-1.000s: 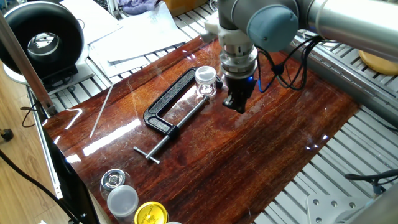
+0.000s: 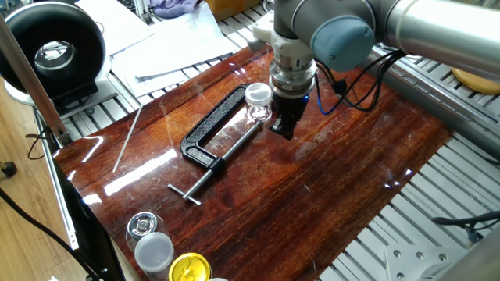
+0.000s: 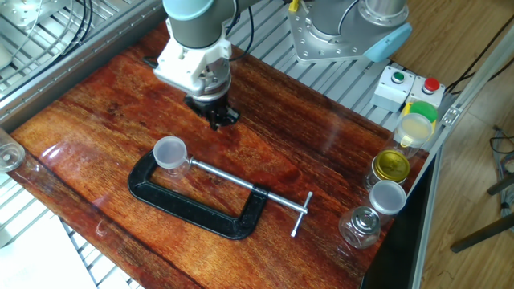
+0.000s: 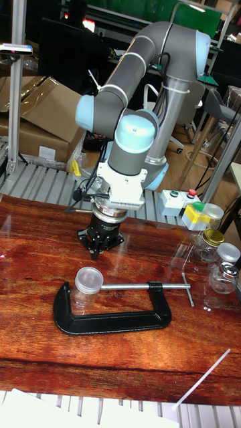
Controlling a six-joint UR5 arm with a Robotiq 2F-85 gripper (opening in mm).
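Note:
A clear jar with a whitish lid (image 2: 258, 94) stands upright at one end of a black C-clamp (image 2: 205, 133). The clamp lies flat on the dark wood table, its steel screw pointing at the jar. In exterior view 2 the same jar lid (image 3: 170, 152) shows at the clamp's left end. My black gripper (image 2: 284, 130) hangs fingers-down just beside the jar, above the table. From exterior view 3, the gripper (image 4: 95, 249) is behind the jar lid (image 4: 88, 280). Its fingers are dark and small, so their opening cannot be made out. No object shows held.
Several jars stand at one table edge, among them one with a gold lid (image 3: 392, 166) and one with a white lid (image 3: 387, 197). A thin white stick (image 2: 127, 139) lies near another edge. Bare wood (image 2: 312, 203) stretches beside the clamp. Cables hang from the arm.
In exterior view 1 my gripper has shifted a little to the left, closer to the jar at the clamp. The clamp and the jars have stayed in place.

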